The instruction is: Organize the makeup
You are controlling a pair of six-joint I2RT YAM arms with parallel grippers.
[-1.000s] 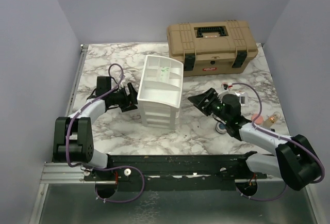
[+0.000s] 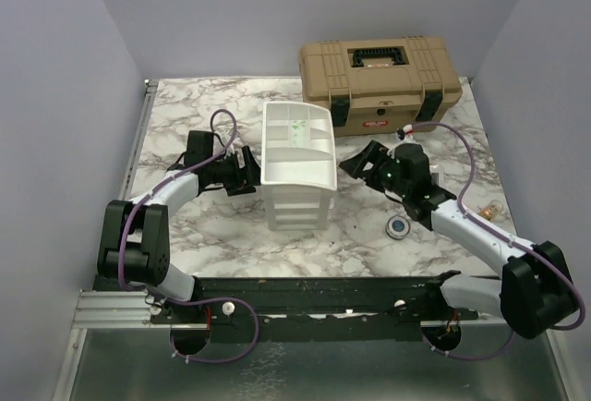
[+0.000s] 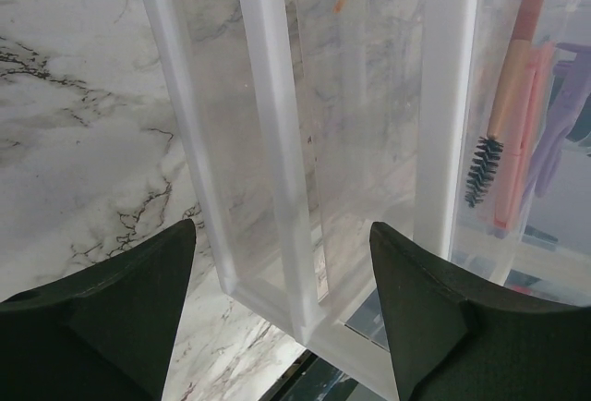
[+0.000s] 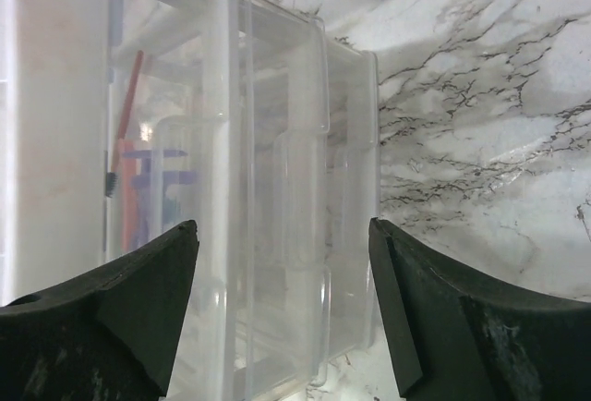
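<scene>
A white clear organizer (image 2: 297, 170) with tray compartments and drawers stands mid-table. My left gripper (image 2: 247, 170) is open at its left side; in the left wrist view the clear drawer edges (image 3: 277, 142) lie between and beyond its fingers, with a mascara wand (image 3: 483, 165) and pink items seen through the plastic. My right gripper (image 2: 358, 161) stands open just off the organizer's right side; in the right wrist view the drawer fronts (image 4: 305, 198) show ahead of its fingers.
A large tan case (image 2: 379, 96) sits at the back right. A round tin (image 2: 397, 227) and small items (image 2: 491, 210) lie on the right of the table, partly behind the right arm. The left table is clear.
The organizer has shifted rightward and straightened, and my left gripper has moved right with it. My right gripper moved slightly toward the back.
</scene>
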